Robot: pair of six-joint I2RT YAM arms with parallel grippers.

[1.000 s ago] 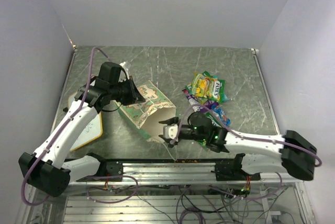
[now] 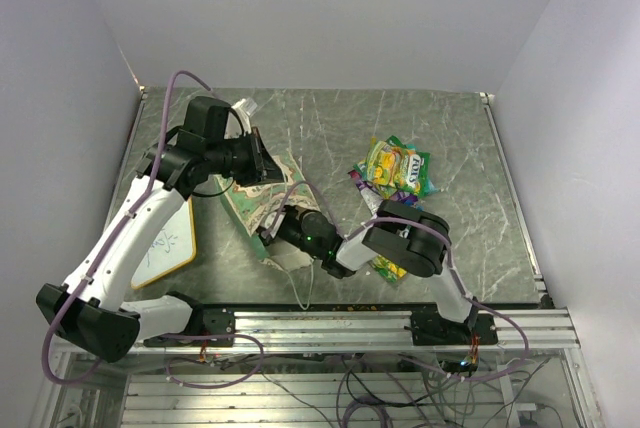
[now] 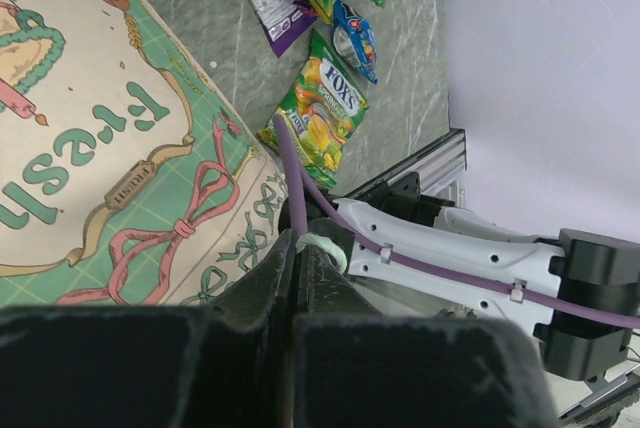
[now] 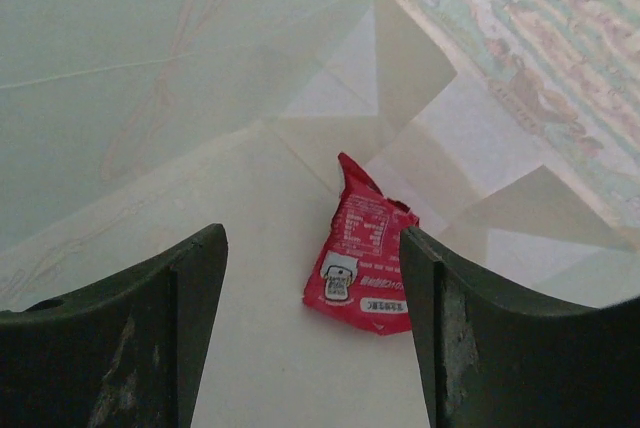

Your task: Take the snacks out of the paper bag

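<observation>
The paper bag (image 2: 240, 206), printed in green and cream, lies on its side with its mouth toward the front right. At its upper edge, my left gripper is shut on the pale green cord handle (image 3: 322, 245). My right gripper is inside the bag, open, its fingers (image 4: 190, 283) spread with nothing held. Ahead of them a red snack packet (image 4: 362, 258) rests on the bag's inner wall, partly behind the right finger. In the top view the bag and arm hide both the packet and the right fingertips.
Several snack packets (image 2: 395, 168) lie in a pile on the right of the grey table (image 2: 330, 113). A Fox's packet (image 3: 320, 108) lies closer to the front, near the right arm. A white board with a yellow edge (image 2: 165, 253) is at left.
My right gripper has gone from the bag's mouth to deep inside, close to the red packet. The left gripper has shifted slightly up and right, still on the handle, and the bag has tilted.
</observation>
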